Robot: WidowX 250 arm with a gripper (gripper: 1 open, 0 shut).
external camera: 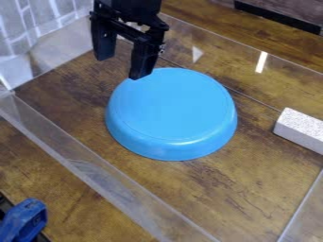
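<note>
My black gripper (pixel 124 59) hangs at the top centre-left of the camera view, its two fingers spread apart with nothing visible between them. Just below and right of it, a large round blue object with a smooth flat top (pixel 171 112) rests on the wooden surface (pixel 76 161).
A white block (pixel 299 129) lies at the right edge. A blue item (pixel 23 223) is at the lower left. Clear plastic strips or walls border the work area. A white tiled surface is at the upper left. Bare wood surrounds the round object.
</note>
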